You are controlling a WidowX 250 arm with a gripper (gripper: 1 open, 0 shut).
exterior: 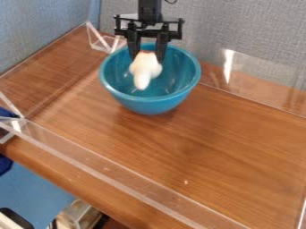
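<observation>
A teal bowl (pixel 167 97) sits on the wooden table (pixel 203 161) toward the back. My black gripper (pixel 147 51) is over the back of the bowl, its fingers down around the top of a white and pale orange soft object (pixel 145 71), which hangs or rests inside the bowl. Whether the fingers are closed on it is hard to tell.
Clear plastic walls edge the table, with a grey backdrop behind. A blue item (pixel 5 164) is at the left edge. The middle and right of the table are clear.
</observation>
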